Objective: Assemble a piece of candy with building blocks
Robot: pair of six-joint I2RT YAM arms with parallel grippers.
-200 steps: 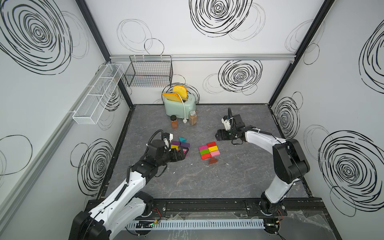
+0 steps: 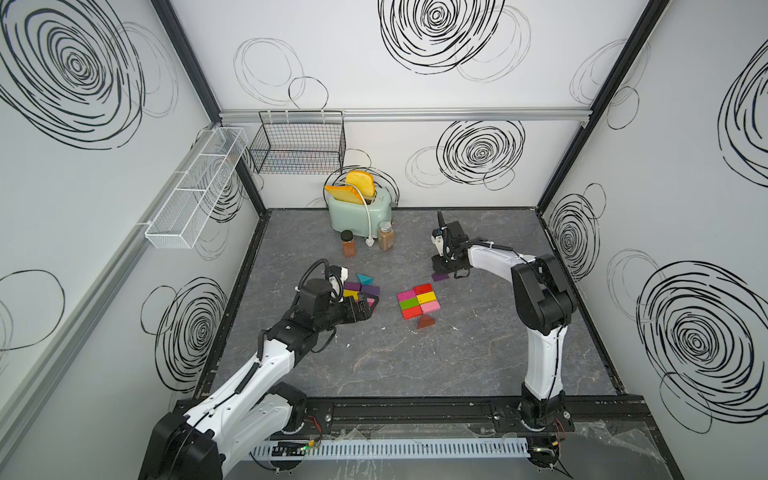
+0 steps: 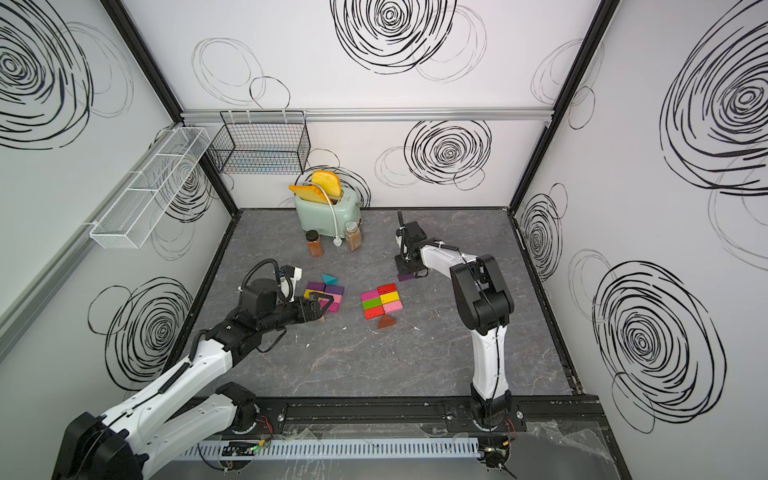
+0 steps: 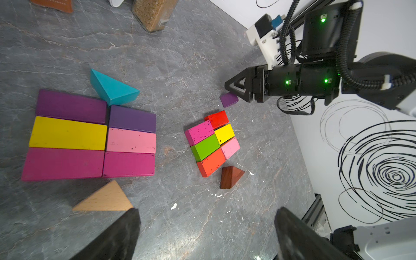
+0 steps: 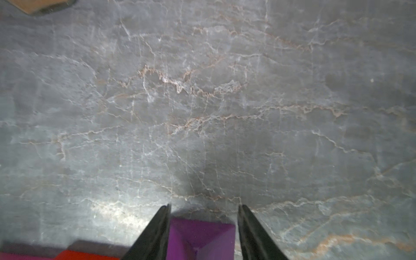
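In the right wrist view a purple triangular block (image 5: 201, 236) lies between the fingers of my right gripper, which stands part open around it. Whether the pads touch the block cannot be told. The left wrist view shows this block (image 4: 228, 100) on the table beyond the smaller grid of red, magenta, green (image 4: 205, 147), yellow and pink blocks. A brown triangle (image 4: 231, 176) lies at that grid's near side. My left gripper is open and empty, above the table by a larger purple, yellow (image 4: 68, 132), pink and magenta grid.
A teal triangle (image 4: 113, 88) touches the larger grid's far side; a tan triangle (image 4: 105, 198) lies at its near side. A toaster (image 2: 360, 212) and two jars, brown (image 2: 348, 244) and tan (image 2: 385, 236), stand at the back. The front of the table is clear.
My right gripper has moved slightly left and its forearm has swung left too, with the purple block now visible below it. The left arm has hardly moved.
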